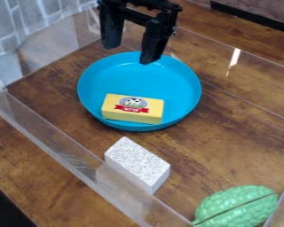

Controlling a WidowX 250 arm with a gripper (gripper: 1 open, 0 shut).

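Note:
A yellow butter box (pixel 132 108) lies in the front part of a blue plate (pixel 169 84). My black gripper (pixel 130 43) hangs over the back edge of the plate, its fingers apart and nothing seen between them.
A white speckled block (pixel 138 163) sits in front of the plate. A green ridged object (pixel 234 206) lies at the bottom right. Clear plastic walls run along the left and the right. The wooden surface right of the plate (pixel 240 124) is clear.

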